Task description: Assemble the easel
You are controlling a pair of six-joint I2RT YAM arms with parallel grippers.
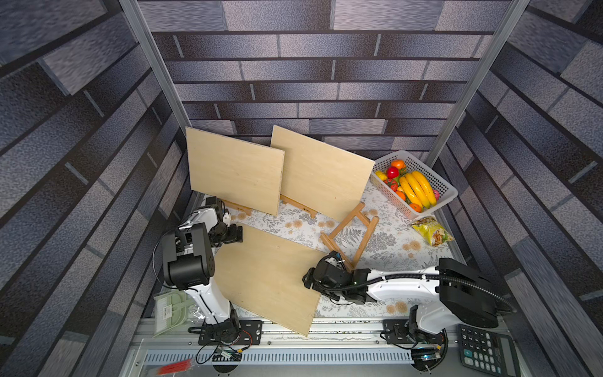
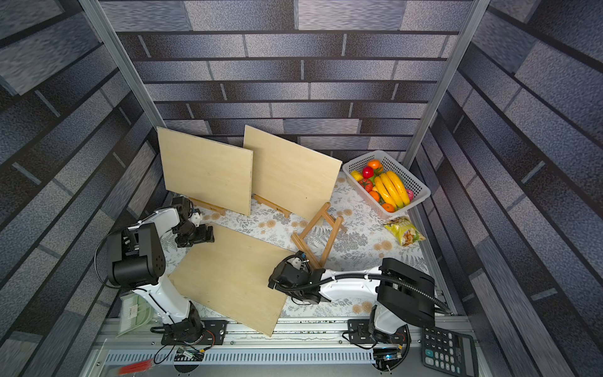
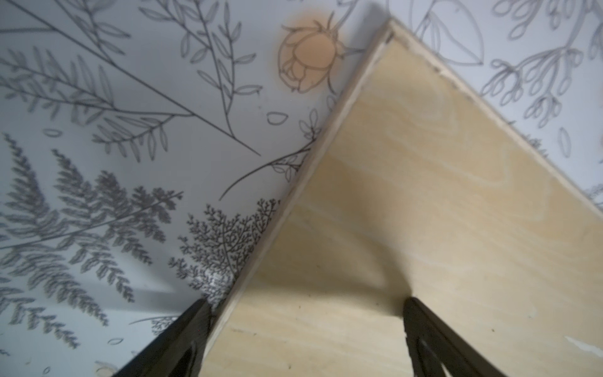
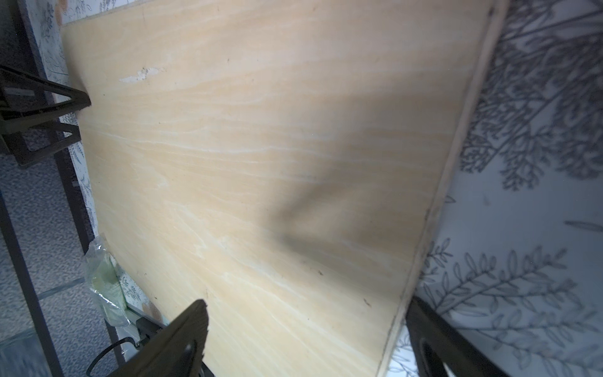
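Observation:
A flat wooden board [image 1: 270,273] lies on the table in front of the arms. My left gripper is open over its far left corner, one finger [image 3: 182,339] just outside the board's edge and the other above its face. At the opposite side, my right gripper is also open, its fingers on either side of the board's right edge in the right wrist view. Nothing is held by either. Behind the right gripper, an empty wooden easel stand [image 1: 351,235] is on the table. Two other boards [image 1: 235,166] lean upright on small stands at the back.
A grey basket [image 1: 446,188] of fruit and a yellow snack bag [image 1: 431,231] sit at the right. A green container [image 1: 168,314] is at the front left, a calculator [image 1: 488,352] at the front right. Patterned cloth [image 1: 392,242] is clear right of the stand.

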